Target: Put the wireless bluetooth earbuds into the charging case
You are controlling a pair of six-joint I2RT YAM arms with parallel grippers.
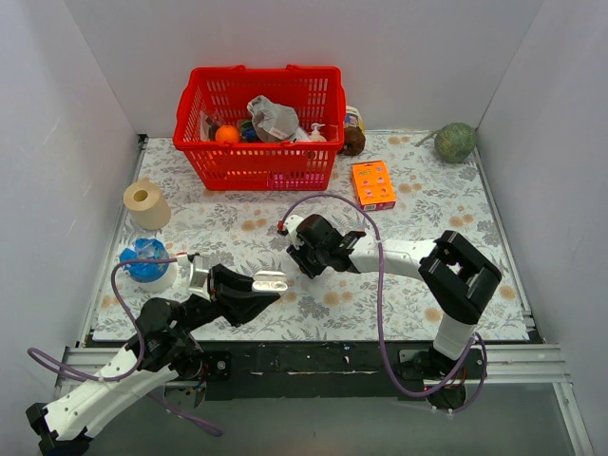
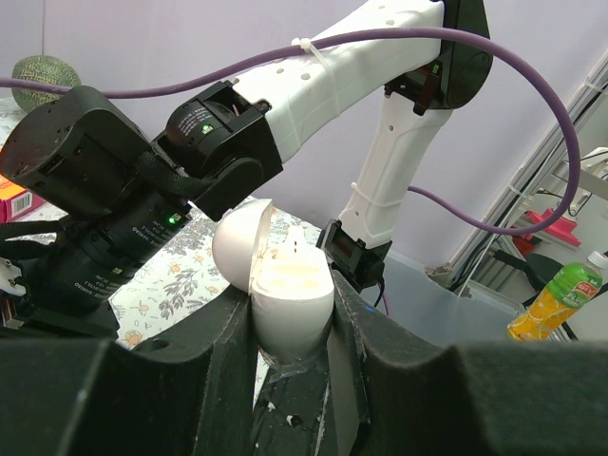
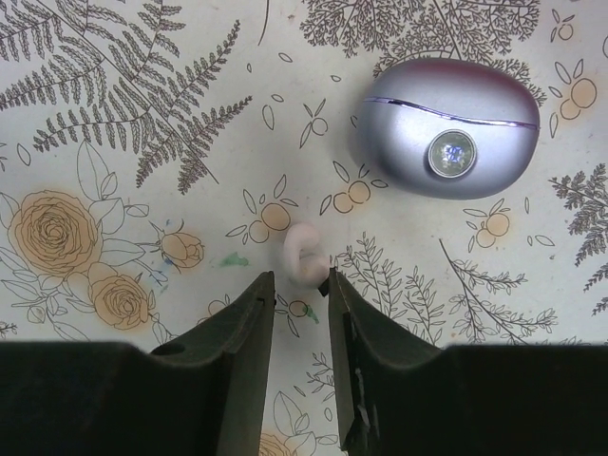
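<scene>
A white charging case with its lid raised is clamped in my left gripper; in the top view the case is held up near the table's front. My right gripper points down at the table and stands part open. Just beyond its fingertips, in line with the gap, a small white earbud lies on the patterned cloth. Whether the fingers touch it, I cannot tell. A glossy silver-purple oval case, shut, lies up and to the right of the earbud in the right wrist view.
A red basket fills the back, with an orange box to its right. The paper roll and blue-bagged container stand at the left. Cloth between basket and arms is clear.
</scene>
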